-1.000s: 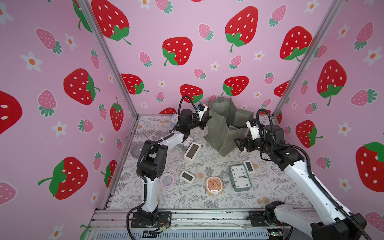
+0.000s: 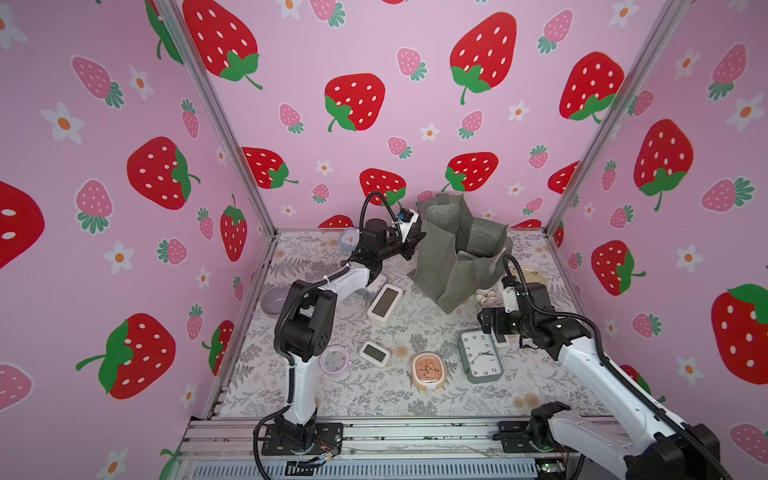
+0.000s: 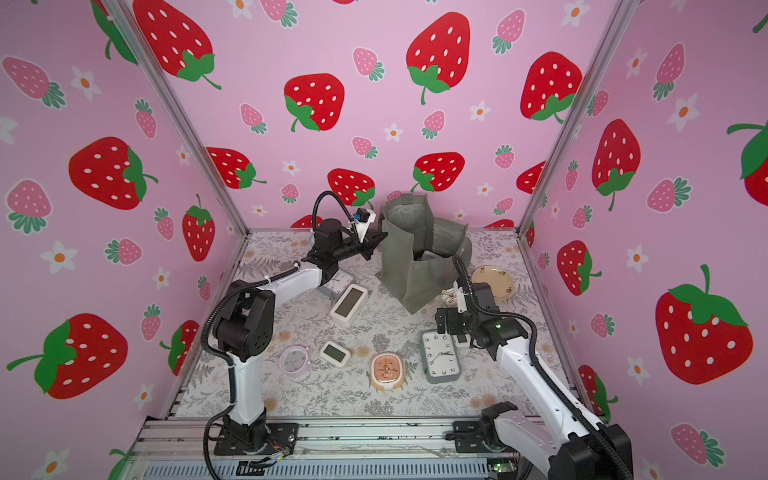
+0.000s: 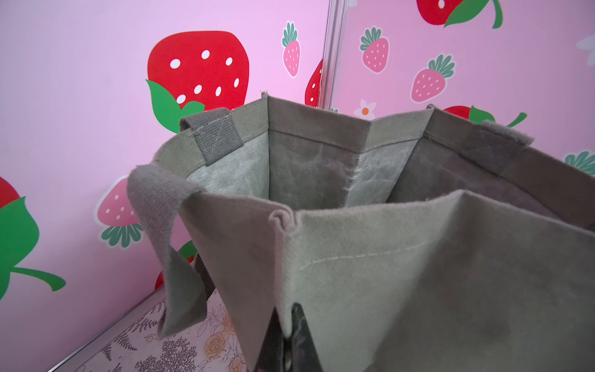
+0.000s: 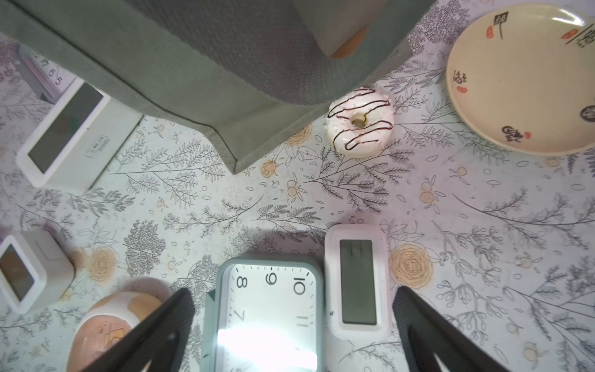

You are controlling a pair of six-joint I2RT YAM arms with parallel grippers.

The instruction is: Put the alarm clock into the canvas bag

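Note:
The grey-green canvas bag (image 2: 444, 264) stands open at the back right. My left gripper is shut at its left side edge, with the creased canvas fold at its fingertips. Below the bag, a square grey alarm clock (image 5: 269, 316) with white numbered face lies on the table beside a small white digital clock (image 5: 356, 279). My right gripper is open above these two, with nothing between its fingers. Other clocks, such as a white digital one (image 5: 74, 130) and a smaller one (image 5: 31, 269), lie left of them.
A white donut (image 5: 347, 133) and a cream plate (image 5: 514, 74) lie right of the bag's base. A round peach item (image 2: 429, 368), a lilac cup-like item (image 2: 334, 360) and a grey dish (image 2: 274, 299) are on the table. Strawberry-patterned walls enclose the workspace.
My right gripper has moved down from beside the bag toward the front, over the grey clock and small white clock. The left arm is nearly unchanged.

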